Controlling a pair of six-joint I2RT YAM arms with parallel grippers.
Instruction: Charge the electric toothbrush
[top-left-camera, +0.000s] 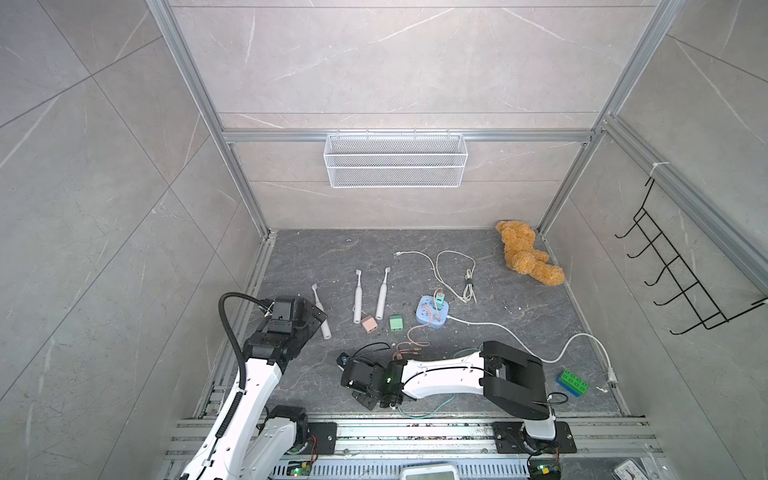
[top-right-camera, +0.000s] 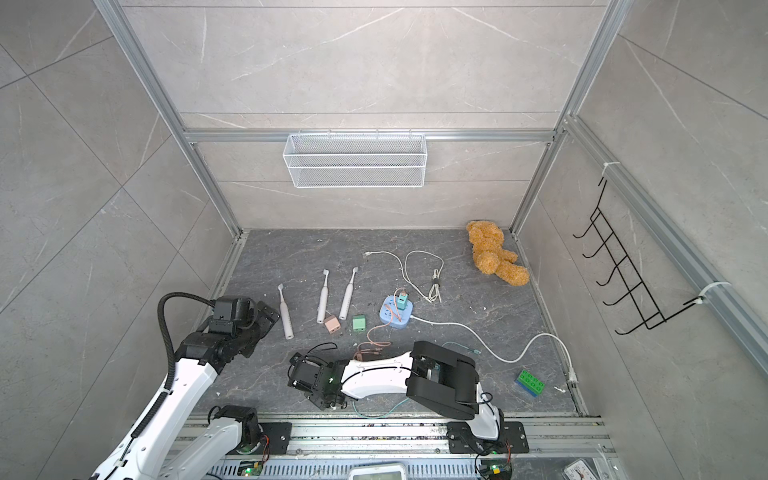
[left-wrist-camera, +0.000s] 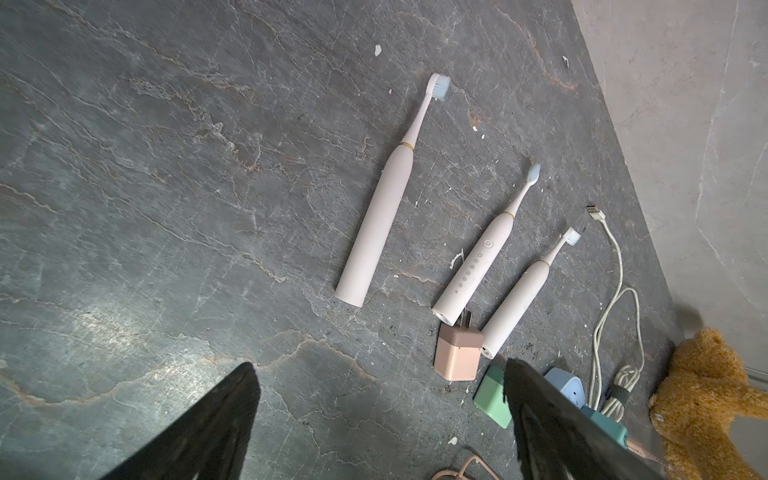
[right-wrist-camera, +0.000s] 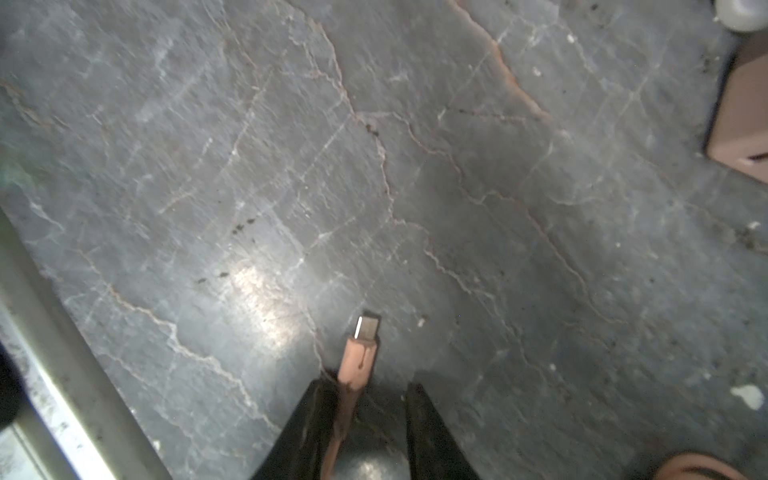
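In the left wrist view three white electric toothbrushes (left-wrist-camera: 374, 225) lie on the slab, with a pink charger block (left-wrist-camera: 458, 356) and a green one (left-wrist-camera: 493, 396) below them. My left gripper is open above them, empty. My right gripper is low over the pink cable's connector (right-wrist-camera: 356, 360) at the front, part open, its fingers either side of or beside the cable; whether they touch it I cannot tell. A blue power strip (top-left-camera: 425, 313) with a teal adapter (top-left-camera: 439, 300) in it sits at the centre.
A teddy bear (top-left-camera: 521, 248) lies at back right, near a coiled white cable (top-left-camera: 469, 284). A green block (top-left-camera: 573, 382) lies at front right. An empty wire basket (top-left-camera: 395, 160) hangs on the back wall. The back left of the slab is clear.
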